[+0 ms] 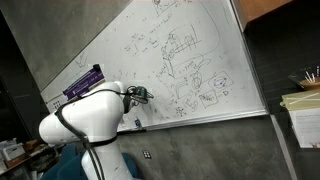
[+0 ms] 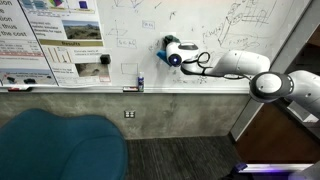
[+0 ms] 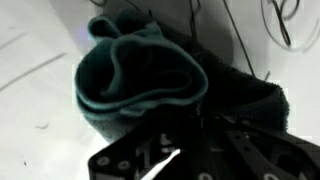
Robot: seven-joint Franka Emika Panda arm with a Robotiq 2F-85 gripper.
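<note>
A dark teal cloth (image 3: 140,72) is bunched up in the wrist view, with a fold curling towards the camera. My gripper is shut on it; the fingertips are mostly hidden by the cloth and shadow. In exterior view 2, the gripper (image 2: 172,52) is at the whiteboard (image 2: 225,25), with a bit of the bluish cloth (image 2: 162,55) showing beside it. Black marker lines run close around the cloth in the wrist view. Exterior view 1 has the gripper (image 1: 138,94) near the board's lower left part, and whether the cloth presses on the board I cannot tell.
Handwriting and drawings cover much of the board. Posters (image 2: 75,45) hang left of the arm. Along the bottom edge runs a ledge (image 2: 195,89), with a small blue bottle (image 2: 141,82) on it. A teal chair (image 2: 65,135) stands below.
</note>
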